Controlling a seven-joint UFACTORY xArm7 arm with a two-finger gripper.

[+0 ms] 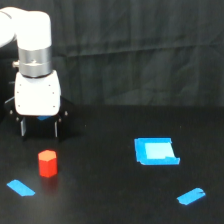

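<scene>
A small red block with a six-sided outline sits on the black table at the left. Behind and a little above it hangs my gripper, its two dark fingers spread apart. I see no object held between them, and the fingers stand open clear of the block. To the right, a white square area is bordered by blue tape.
One strip of blue tape lies at the front left and another strip at the front right. A third blue piece is mostly hidden behind the gripper. Dark cloth hangs at the back. The table's middle is bare.
</scene>
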